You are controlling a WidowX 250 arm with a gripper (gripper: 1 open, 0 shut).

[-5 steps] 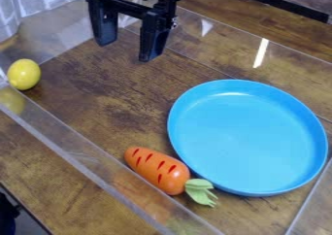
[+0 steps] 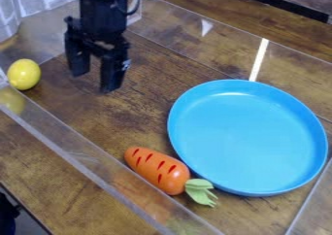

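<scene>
My black gripper (image 2: 95,60) hangs over the upper left of the wooden floor of the tray, open, its fingers blurred and nothing visible between them. To its left, a yellow lemon-like toy (image 2: 23,74) lies by the clear wall. An orange toy carrot (image 2: 155,169) with a pale green top lies at the lower middle, well below the gripper. A round blue plate (image 2: 244,137) fills much of the right side.
Clear walls (image 2: 91,171) border the wooden work area. The wood between the gripper and the plate is bare, as is the area at the upper middle.
My gripper has moved left and downward in the view, closer to the yellow toy. The carrot, yellow toy and plate have stayed in place.
</scene>
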